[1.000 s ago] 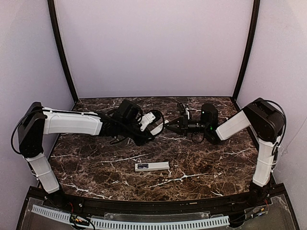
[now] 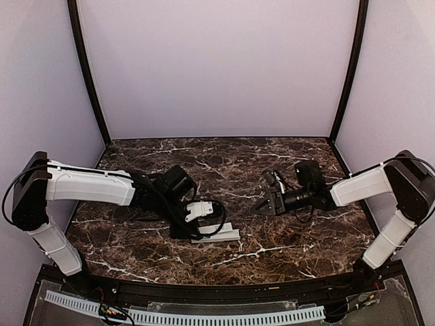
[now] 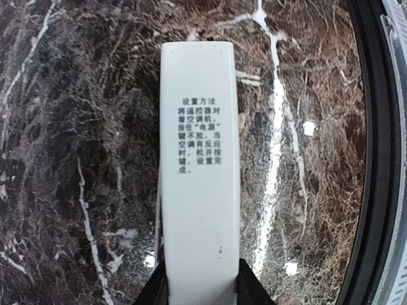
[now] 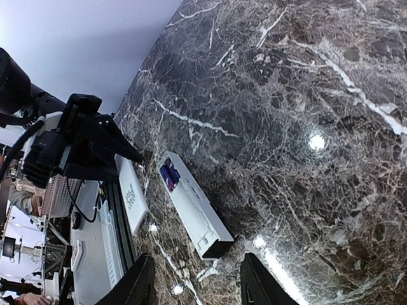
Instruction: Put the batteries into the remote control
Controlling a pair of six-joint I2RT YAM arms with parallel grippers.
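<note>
The white remote [image 4: 201, 215] lies on the marble table with dark batteries [image 4: 169, 174] visible in its compartment at one end. My left gripper is shut on a white cover [image 3: 198, 203] printed with Chinese text, held beside and over the remote, which it largely hides in the left wrist view. My right gripper stands open to the right of the remote, with nothing between its fingers.
The marble tabletop [image 2: 285, 251] is clear behind and to the right of the remote. Black table edging runs along the front, and white walls enclose the back and sides.
My left gripper has come toward the front and down with the white cover, over the remote's area. My right gripper has moved right and forward, away from the cover.
</note>
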